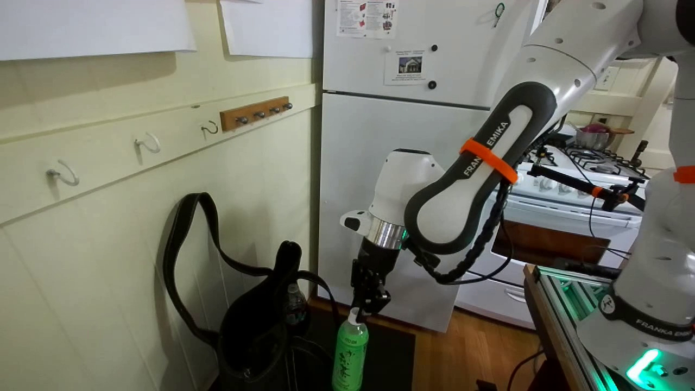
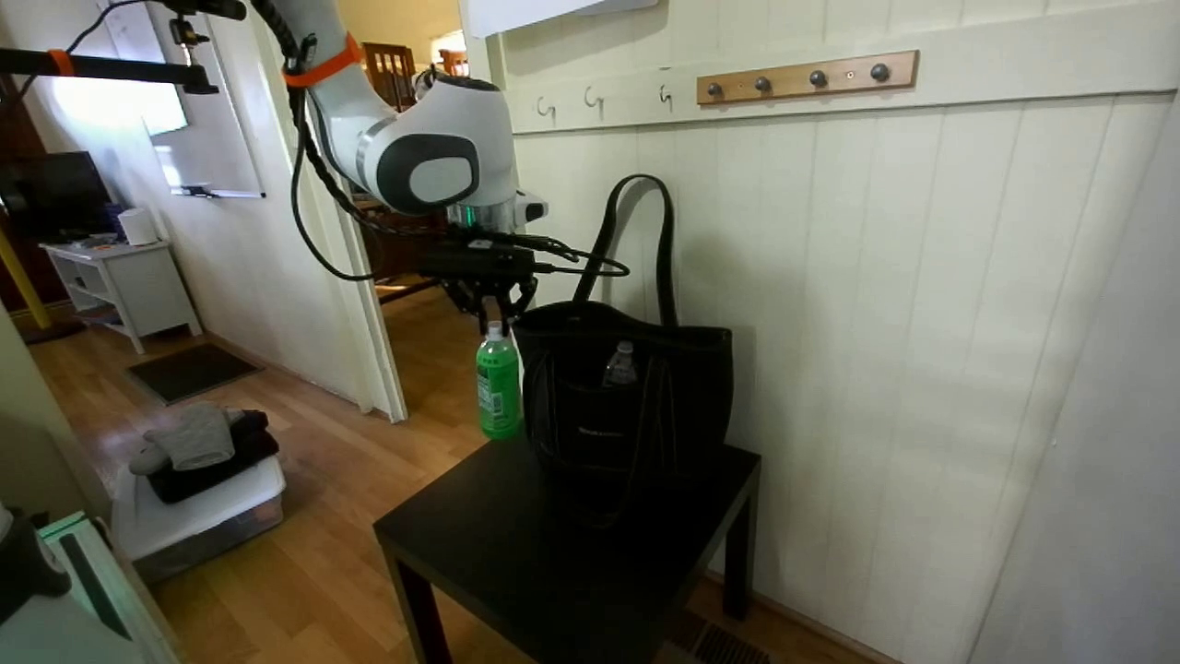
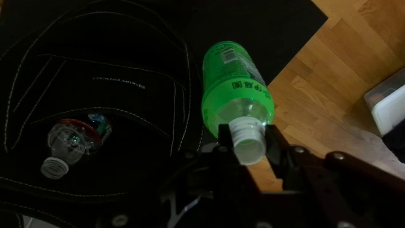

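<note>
A green bottle [image 2: 498,384] with a white neck hangs upright from my gripper [image 2: 494,314], which is shut on its neck. In the wrist view the bottle [image 3: 237,83] has its capless mouth toward the camera, with a dark finger [image 3: 227,138] on each side of the neck. The bottle is close beside the black tote bag [image 2: 688,387]; whether its base touches the black table [image 2: 553,559] I cannot tell. A clear empty bottle [image 3: 70,146] sticks out of the bag's front pocket.
The bag's strap [image 1: 174,254] stands up against the wall. Hooks and a wooden peg rack [image 1: 255,113] are above. A white fridge [image 1: 384,215] stands beyond the arm. The front part of the table is bare.
</note>
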